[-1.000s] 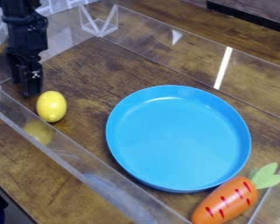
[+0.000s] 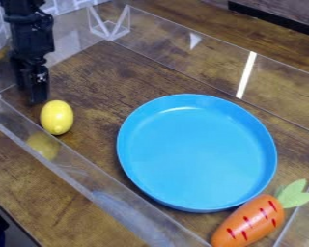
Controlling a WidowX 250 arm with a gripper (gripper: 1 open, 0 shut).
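Note:
My black gripper (image 2: 34,82) is lowered at the far left, close to the clear wall of the enclosure; its fingers are dark and hard to make out. A yellow lemon-like object (image 2: 57,117) lies on the wooden floor just below and right of it, apart from the fingers. A large blue plate (image 2: 196,150) fills the middle right. An orange toy carrot (image 2: 247,220) with green leaves lies at the lower right, beside the plate.
Transparent walls (image 2: 103,193) bound the wooden work area. The floor (image 2: 144,72) above the plate and to the right of the gripper is clear.

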